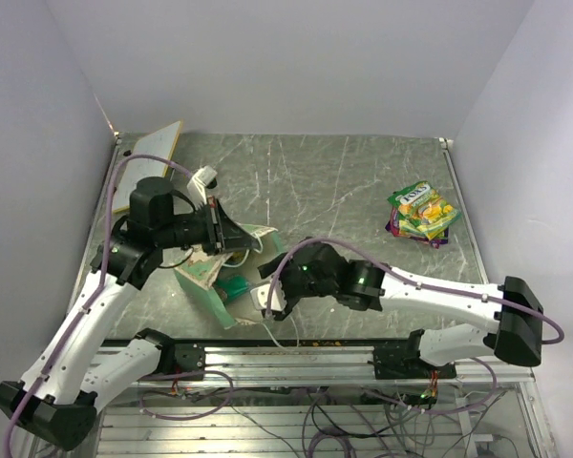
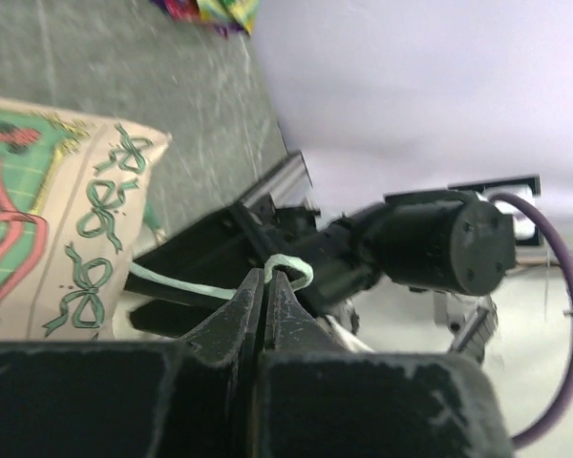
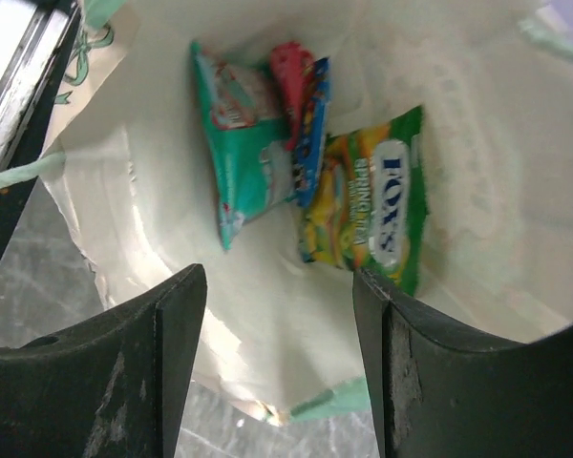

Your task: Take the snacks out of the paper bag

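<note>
The paper bag [image 1: 202, 293] lies on its side, with green-and-cream printing [image 2: 105, 219] outside. My left gripper is shut on its pale green handle, above the opening. My right gripper is part open at the bag's mouth, facing into it. Inside, the right wrist view shows a green snack packet [image 3: 244, 148], red and blue packets [image 3: 312, 124] behind it, and a yellow-green packet [image 3: 363, 196]. None is between the right fingers.
A pile of snack packets [image 1: 422, 212] lies at the right of the grey tabletop [image 1: 334, 181]. A white board [image 1: 153, 153] stands at the back left. The middle back is clear.
</note>
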